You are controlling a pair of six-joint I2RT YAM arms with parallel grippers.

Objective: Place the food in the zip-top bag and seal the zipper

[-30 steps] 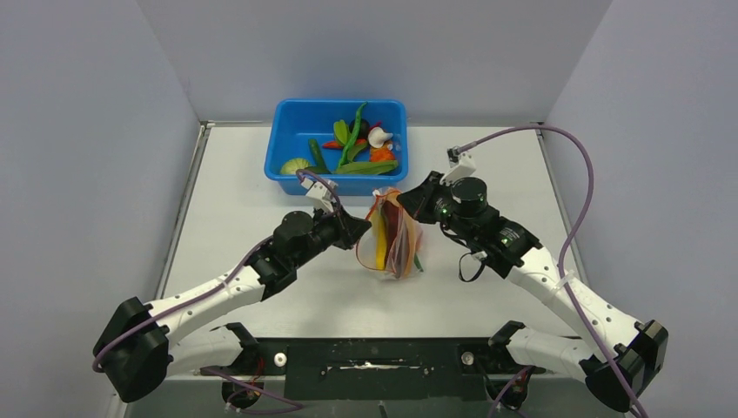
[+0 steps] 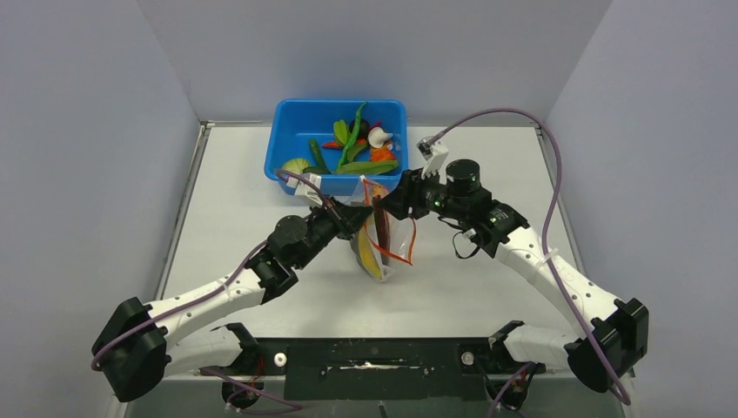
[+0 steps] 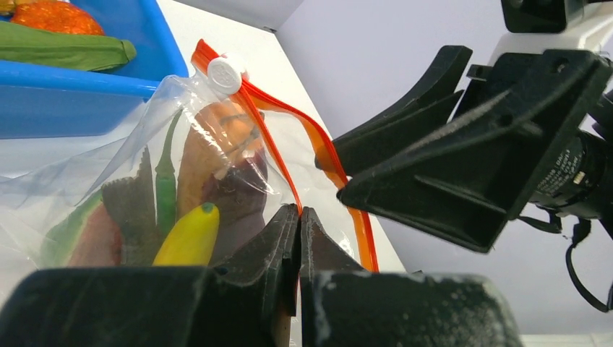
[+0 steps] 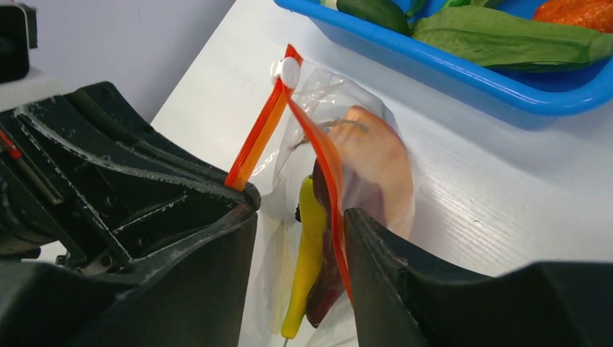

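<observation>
The clear zip bag [image 2: 374, 252] with orange edges stands between my grippers, its mouth spread open. Inside are a yellow vegetable [image 4: 307, 253], a dark reddish piece [image 4: 329, 282] and a peach-coloured item [image 4: 372, 166]. A white slider [image 3: 226, 74] sits at the far end of the zipper. My left gripper is shut on one orange rim, which runs between its fingertips. Around the other orange rim [image 4: 332, 170], my right gripper is part open, a finger to either side; contact with that rim is unclear.
A blue bin [image 2: 280, 139] holding several vegetables, including a long green one [image 2: 365, 167], stands close behind the bag. White table [image 2: 231, 192] lies clear on both sides. Both grippers are very near each other.
My right gripper has moved left to the bag and opened its fingers. The left gripper moved slightly. The bag has shifted left, and its right rim now bulges outward.
</observation>
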